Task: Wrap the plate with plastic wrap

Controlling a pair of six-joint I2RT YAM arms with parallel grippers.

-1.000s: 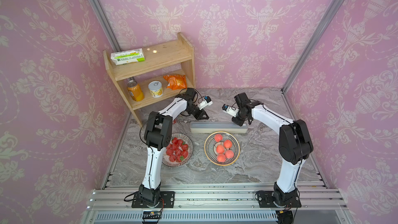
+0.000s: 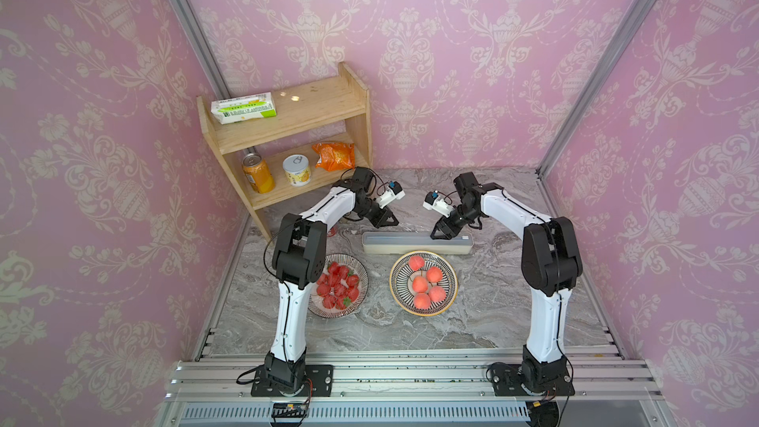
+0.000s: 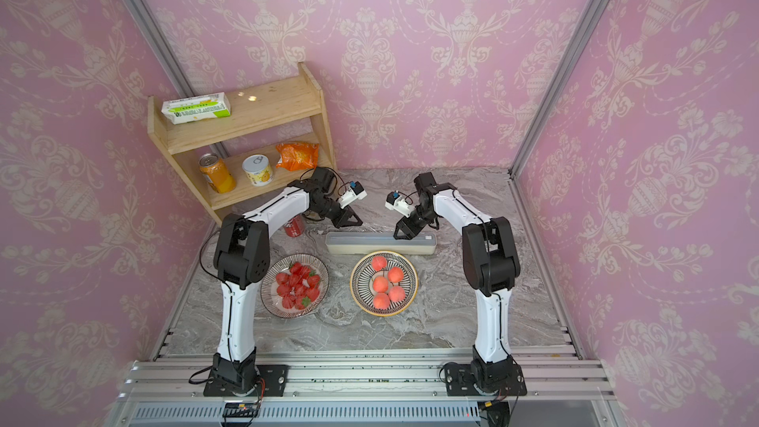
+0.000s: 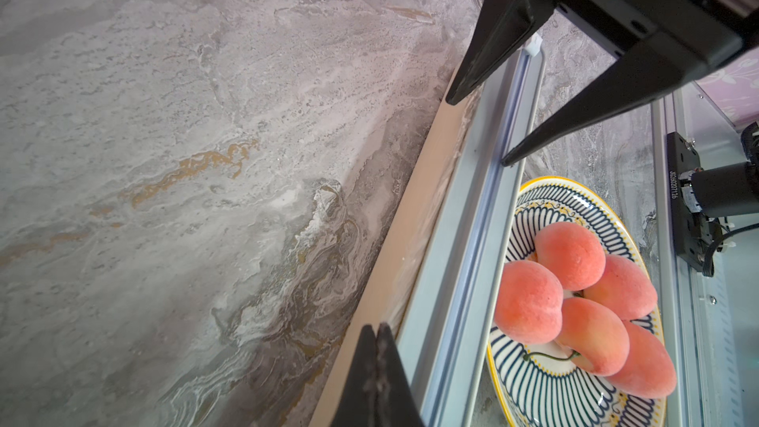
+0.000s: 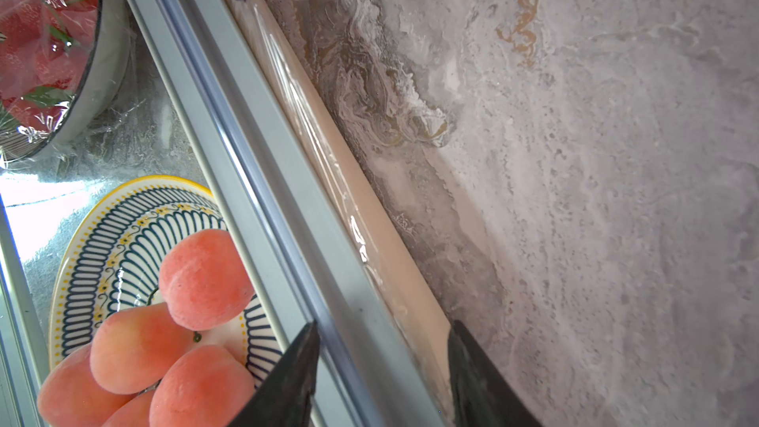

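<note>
A long grey-and-cream wrap dispenser (image 2: pixel 417 246) lies behind the plate of peaches. Clear film (image 5: pixel 296 95) shows as a wrinkled sheen over its beige back part in the right wrist view. The plate (image 2: pixel 400 300), patterned with a yellow rim, holds several peaches (image 5: pixel 207 278) and looks uncovered. At the dispenser's left end, my left gripper is shut; I see nothing clearly between its tips. Over the right half of the dispenser, my right gripper stands open, one finger (image 4: pixel 482 47) at the back side, the other over the grey top.
Another plate (image 3: pixel 272 303), holding strawberries under clear film, sits at the left. A red can (image 3: pixel 294 226) stands partly behind the left arm. The wooden shelf (image 2: pixel 316 99) with food items rises at back left. Countertop at the right is free.
My right gripper moved left along the dispenser, its arm swinging inward. The left arm, dispenser and plates have hardly moved.
</note>
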